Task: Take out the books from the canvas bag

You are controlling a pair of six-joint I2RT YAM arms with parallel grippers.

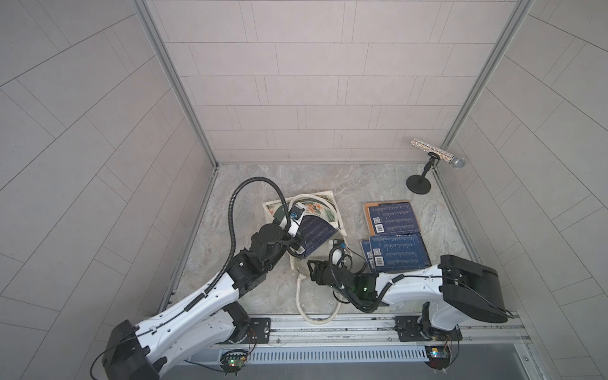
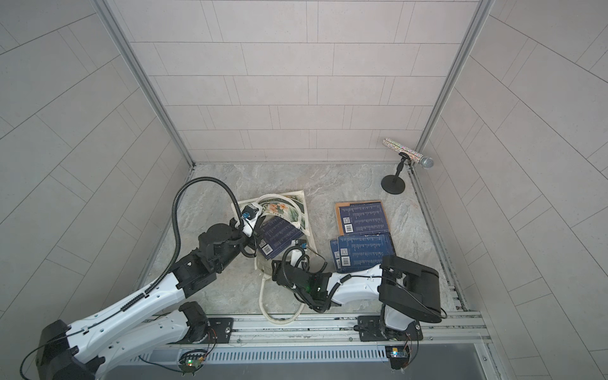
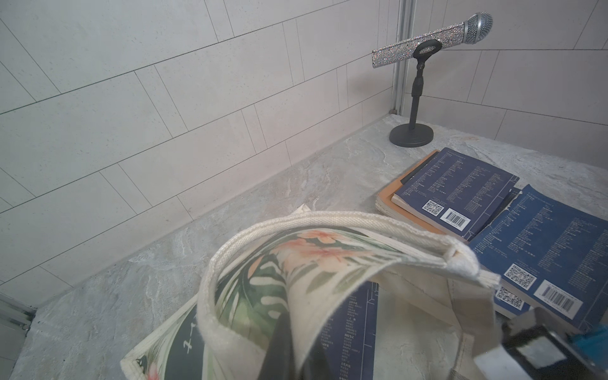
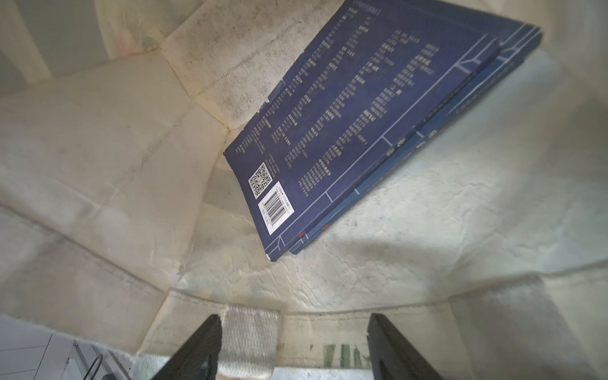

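A cream canvas bag (image 1: 338,212) with a leaf-and-flower print on its outside lies open on the table. Inside it, two dark blue books (image 4: 354,120) rest one on the other, their barcode corner toward the opening in the right wrist view. My left gripper is shut at the bag's raised rim, where the patterned flap (image 3: 329,259) meets its fingers. At the bag's near opening is my right gripper, its fingers (image 4: 202,345) apart with nothing held; the books lie beyond them. Taken-out blue books (image 1: 399,252) lie in two piles to the right.
A microphone on a black stand (image 1: 418,183) is at the back right. One long bag handle (image 1: 316,321) loops toward the front rail. Bare table (image 1: 234,196) shows left of the bag and behind it.
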